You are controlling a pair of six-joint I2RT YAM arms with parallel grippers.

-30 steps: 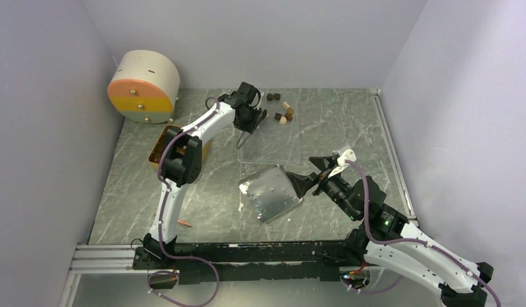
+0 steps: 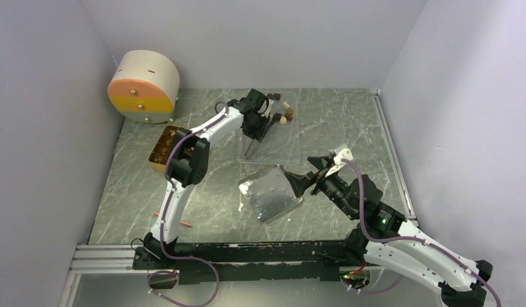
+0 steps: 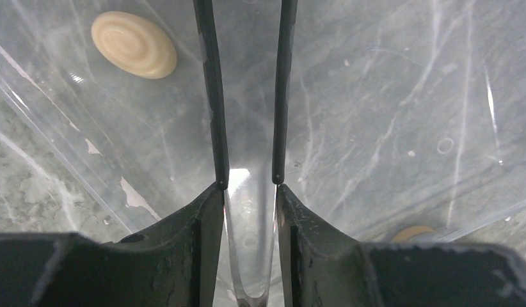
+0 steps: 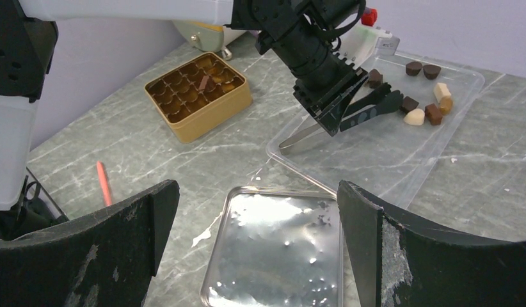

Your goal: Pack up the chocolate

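Note:
My left gripper is shut on tongs [image 3: 212, 89] with long black tips, held over the clear plastic tray [image 2: 269, 155]; a cream oval chocolate [image 3: 133, 43] shows beside the tips in the left wrist view. In the right wrist view several dark, brown and cream chocolates [image 4: 433, 114] lie at the tray's back and right. A gold box [image 4: 209, 118] with a brown compartment insert, a brown piece in it, stands left of the tray. My right gripper [image 2: 305, 173] stands open at the front right, with nothing between its fingers.
A metal tray [image 4: 270, 249] lies in front of the clear tray. A rounded drawer cabinet [image 2: 143, 77] stands at the back left. An orange stick [image 4: 103, 182] lies front left. The table's right side [image 2: 350, 121] is mostly clear.
My left gripper, with the tongs, has moved slightly right and toward the front over the clear tray. The right arm has barely moved.

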